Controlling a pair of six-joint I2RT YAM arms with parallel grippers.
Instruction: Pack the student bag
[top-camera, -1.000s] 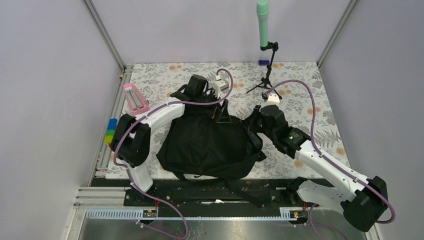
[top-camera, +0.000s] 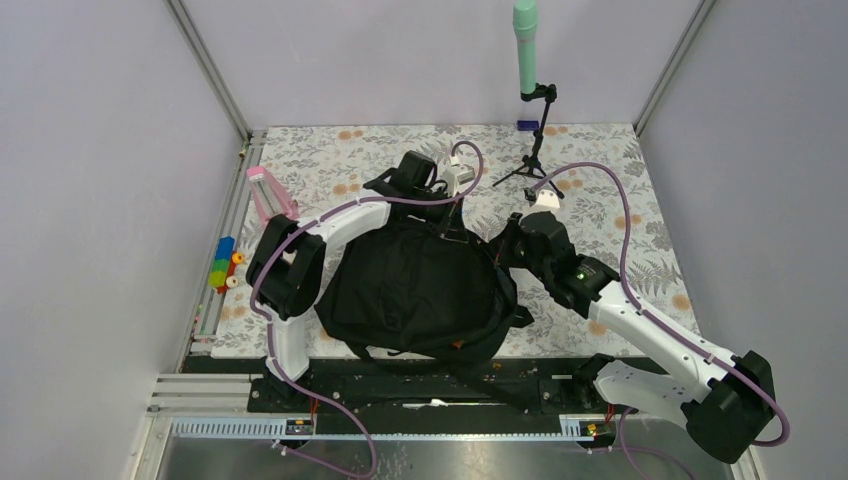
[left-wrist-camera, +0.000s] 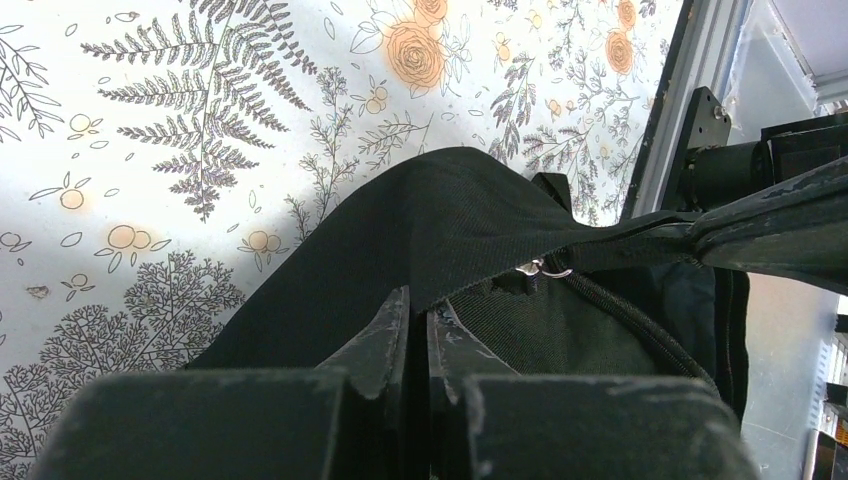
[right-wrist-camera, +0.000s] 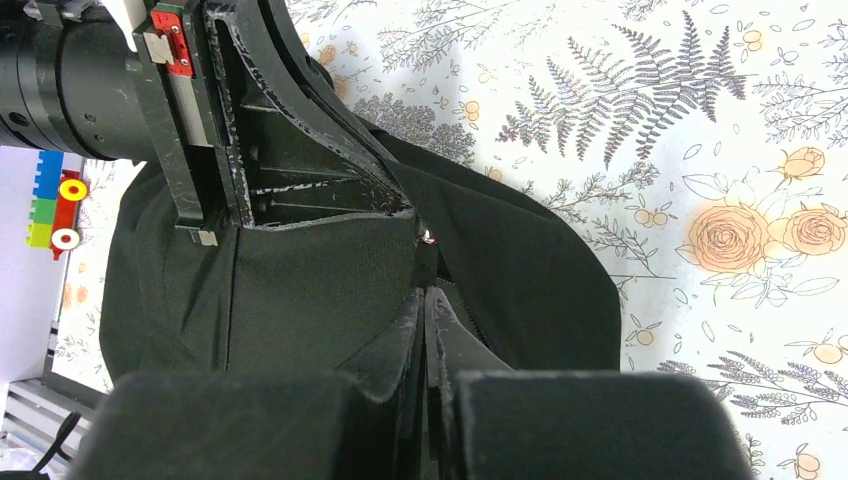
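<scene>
The black bag (top-camera: 410, 300) lies spread on the patterned table. My left gripper is shut on a fold of black bag fabric near the bag's upper part, with a zip and metal pull (left-wrist-camera: 530, 268) beside it in the left wrist view. My right gripper is shut over the bag's right side, close to the left gripper; whether any thin fabric is between its fingertips is hard to tell. The bag's inside is mostly hidden.
A pink object (top-camera: 272, 195) and a toy of colored blocks (top-camera: 222, 262) stand along the left edge. A black tripod (top-camera: 536, 150) with a mint tube and a small blue object (top-camera: 527, 125) are at the back. The table's right side is clear.
My left gripper has moved right, toward the right gripper, over the last second. The right arm is almost unchanged, and the bag's right part has shifted slightly.
</scene>
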